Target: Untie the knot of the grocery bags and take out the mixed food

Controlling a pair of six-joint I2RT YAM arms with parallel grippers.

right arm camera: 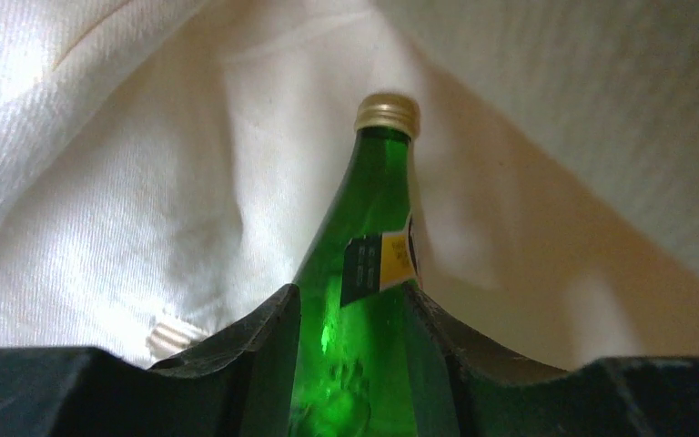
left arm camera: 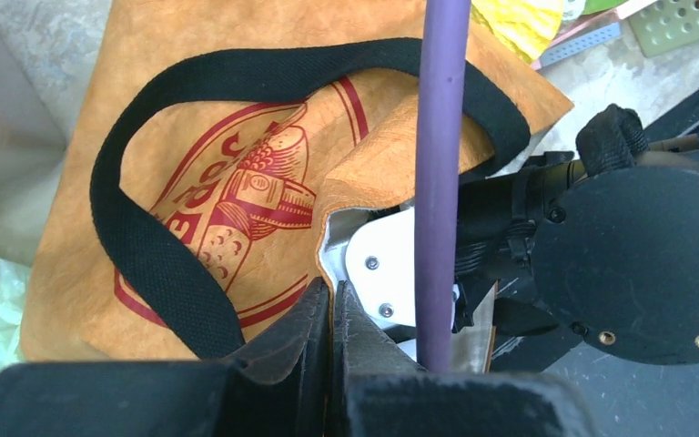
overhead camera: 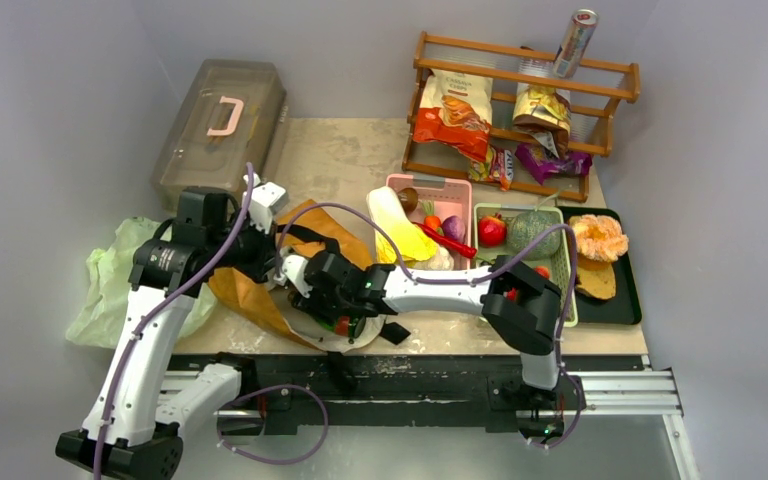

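Note:
An orange grocery bag [left arm camera: 91, 273] with a black strap [left arm camera: 173, 255] lies on the counter. My left gripper is shut on the edge of its opening, holding it up. My right gripper reaches inside, where a green glass bottle [right arm camera: 355, 228] with a gold cap lies on the pale lining, between or just beyond the part-open fingers; contact cannot be told.
A green plastic bag [overhead camera: 105, 300] and a lidded box [overhead camera: 200, 120] are at left. A pink basket [overhead camera: 430, 186], green basket [overhead camera: 568, 300], dark tray [overhead camera: 628, 300] and wooden snack rack [overhead camera: 510, 70] stand right and behind.

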